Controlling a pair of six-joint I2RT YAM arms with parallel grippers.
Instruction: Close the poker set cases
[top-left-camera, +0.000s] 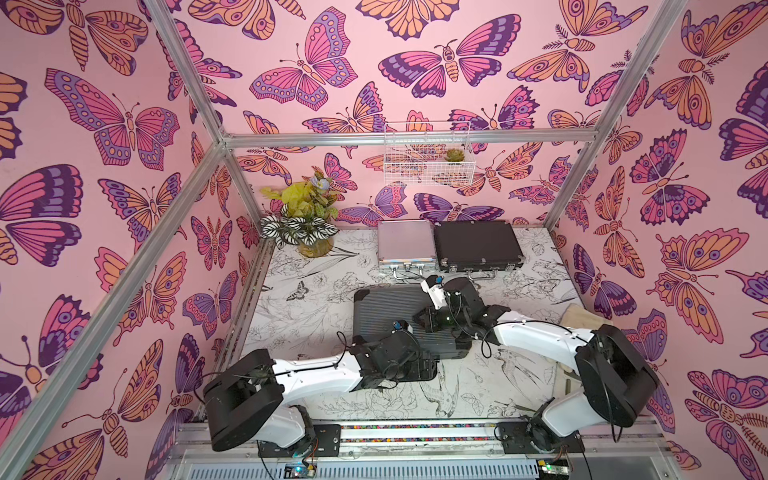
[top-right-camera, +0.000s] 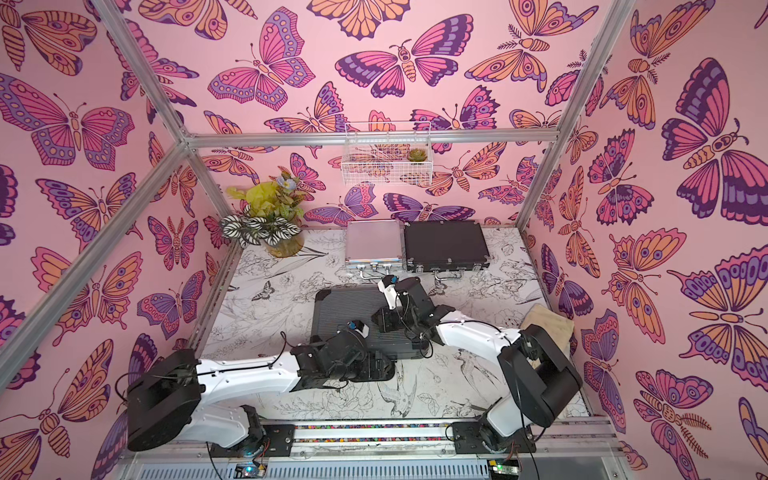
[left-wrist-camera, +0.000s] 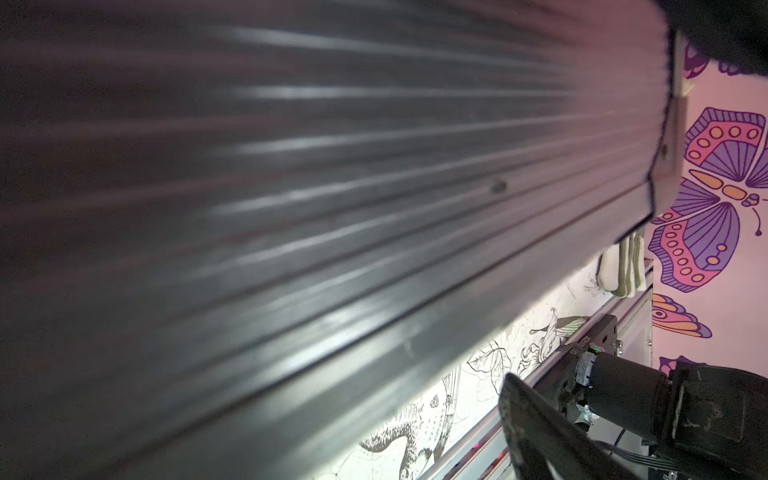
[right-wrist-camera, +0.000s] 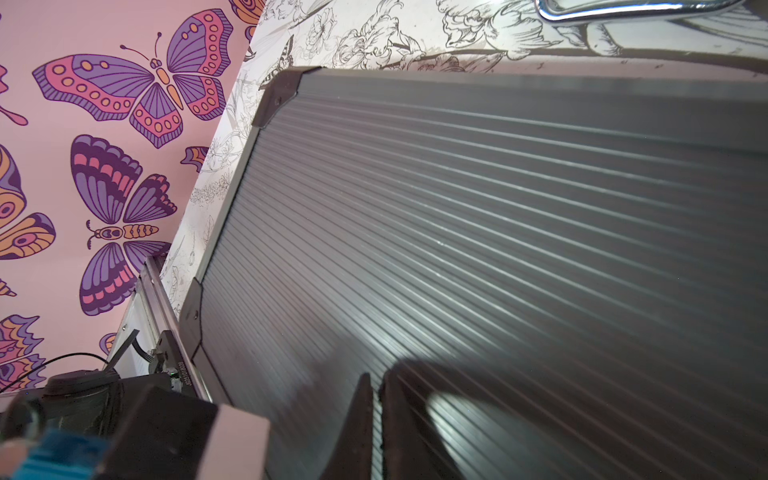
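A dark grey ribbed case (top-left-camera: 388, 308) lies flat in the middle of the table, lid down. Its ribbed top (right-wrist-camera: 400, 216) fills most of the right wrist view. My right gripper rests low over that lid with fingertips together; nothing shows between them. At the case's front side, by its black handle (top-left-camera: 430, 371), my left gripper (top-left-camera: 422, 361) stands open. One of its fingers (left-wrist-camera: 544, 424) shows low in the left wrist view, with the case's ribbed side (left-wrist-camera: 360, 200) close by. The arms hide the front latches.
A silver case (top-left-camera: 405, 241) and a black case (top-left-camera: 478, 245) stand shut at the back. A potted plant (top-left-camera: 308, 216) is at the back left, and a beige cloth (top-left-camera: 580, 317) at the right. Left of the ribbed case the table is clear.
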